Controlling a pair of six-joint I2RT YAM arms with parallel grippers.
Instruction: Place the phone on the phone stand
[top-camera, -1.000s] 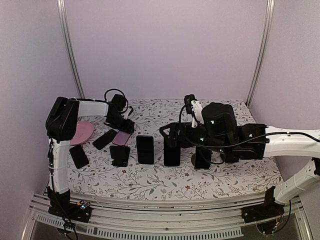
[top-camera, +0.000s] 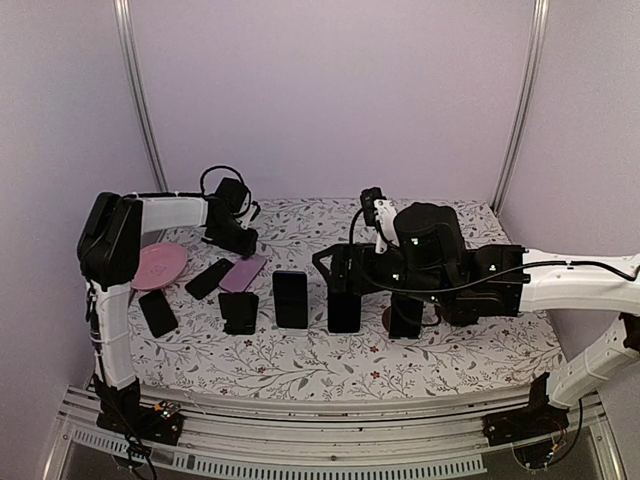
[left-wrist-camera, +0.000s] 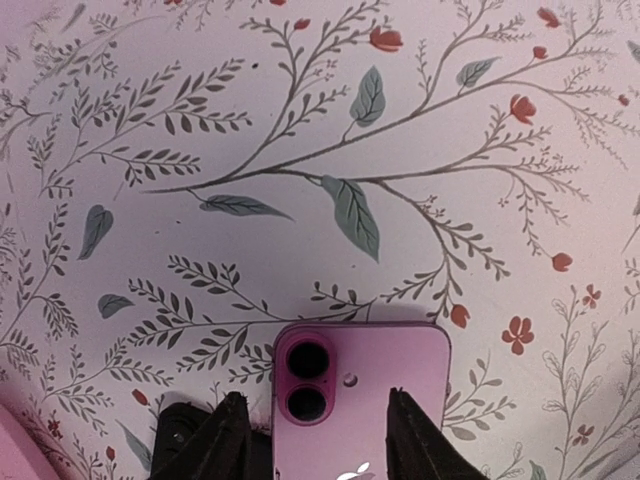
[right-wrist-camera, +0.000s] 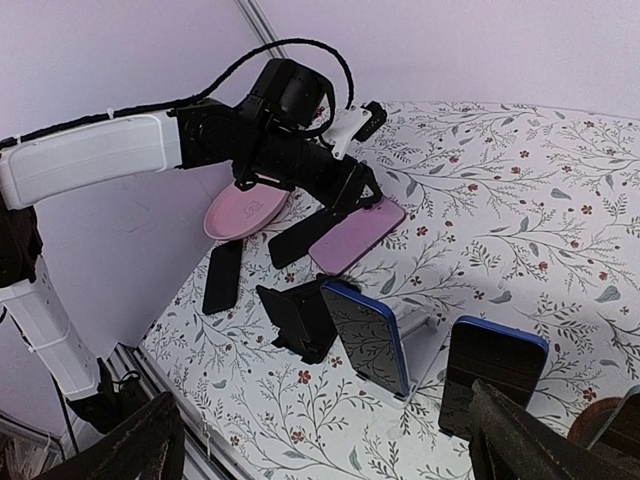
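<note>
My left gripper hovers over a pink phone (left-wrist-camera: 390, 370) lying on the table at the left. Its fingertips show apart at the bottom of the left wrist view, the phone visible beneath; whether they grip anything is unclear. My right gripper hangs over the right half, fingers wide open and empty. In the middle, a blue-edged phone (right-wrist-camera: 365, 330) leans upright on a pale stand (right-wrist-camera: 420, 360); another upright phone (right-wrist-camera: 490, 370) is beside it. An angular black stand (right-wrist-camera: 305, 315) stands left of them, with no phone clearly visible on it.
A pink plate (top-camera: 158, 268) is at the far left. Dark phones (top-camera: 208, 279) lie flat near it. A further dark upright object (top-camera: 405, 318) stands at the right, partly hidden. The back middle of the table is clear.
My left gripper has risen and shifted slightly left, uncovering more of the pink phone. The right gripper has moved slightly left.
</note>
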